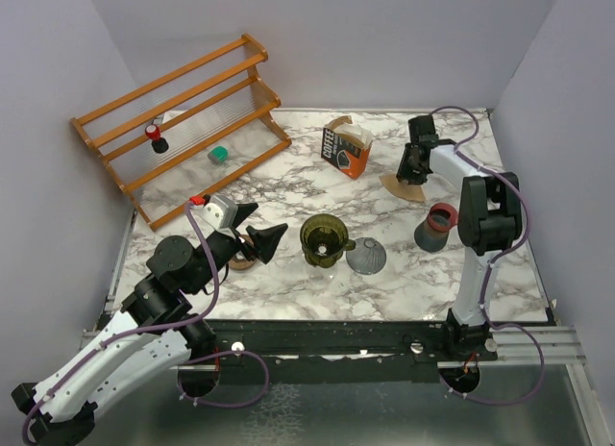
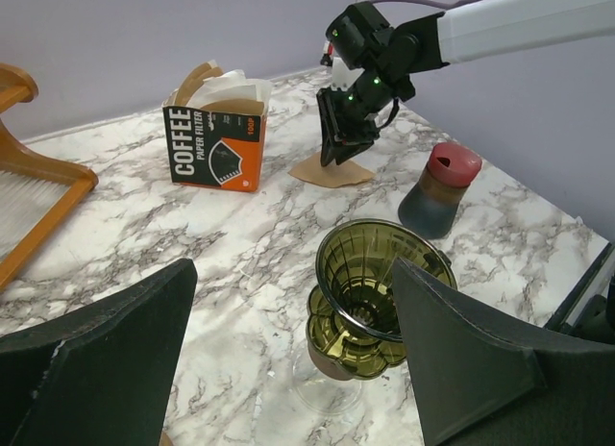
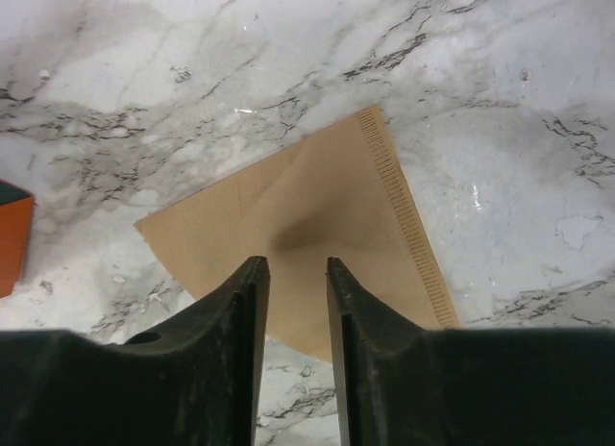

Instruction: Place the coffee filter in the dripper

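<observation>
The brown paper filter (image 3: 317, 206) lies flat on the marble table. My right gripper is directly over it, fingertips close to the paper and a narrow gap between them, with nothing visibly held. The olive-green translucent dripper (image 1: 323, 236) stands at centre on a glass vessel. My left gripper (image 1: 263, 236) is open to the left of the dripper, empty; in the left wrist view its fingers frame the dripper.
The orange coffee filter box (image 1: 346, 150) stands at the back. A dark, red-rimmed canister (image 1: 432, 233) and a grey lid-like piece (image 1: 367, 257) sit right of the dripper. A wooden rack (image 1: 173, 100) occupies the back left.
</observation>
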